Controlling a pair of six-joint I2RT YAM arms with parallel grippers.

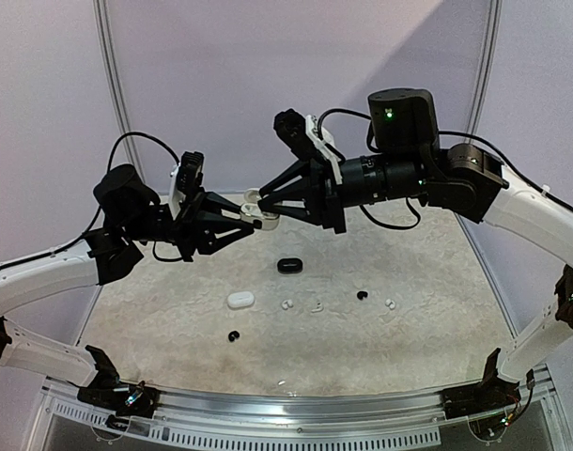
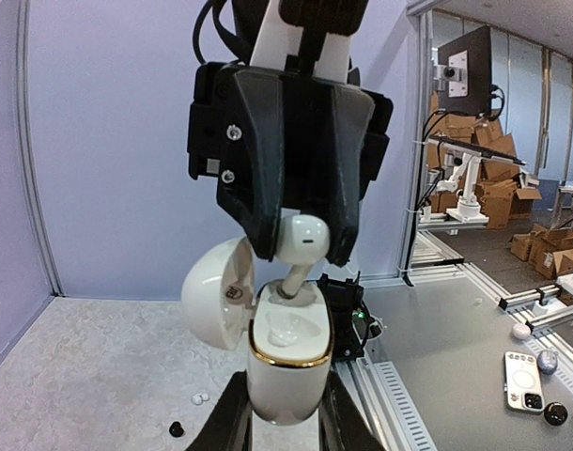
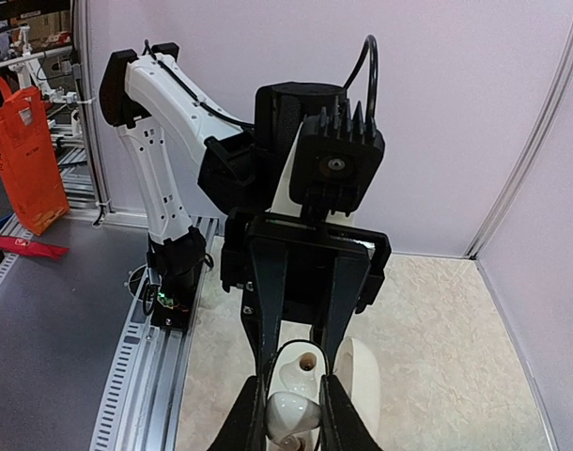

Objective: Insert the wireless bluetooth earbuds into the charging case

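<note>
An open white charging case [image 2: 288, 376] with a gold rim is held upright in my left gripper, its lid [image 2: 208, 295] swung to the side. My right gripper is shut on a white earbud [image 2: 302, 240], whose stem [image 2: 295, 278] points down into one slot of the case. The right wrist view shows the same earbud [image 3: 292, 415] between that gripper's fingertips, over the case. In the top view both grippers meet around the case [image 1: 262, 218] above the table.
On the table [image 1: 427, 338] below lie a black case [image 1: 289, 266], a white case [image 1: 240, 300] and several loose black and white earbuds [image 1: 362, 296]. Both arms are raised over the table's middle.
</note>
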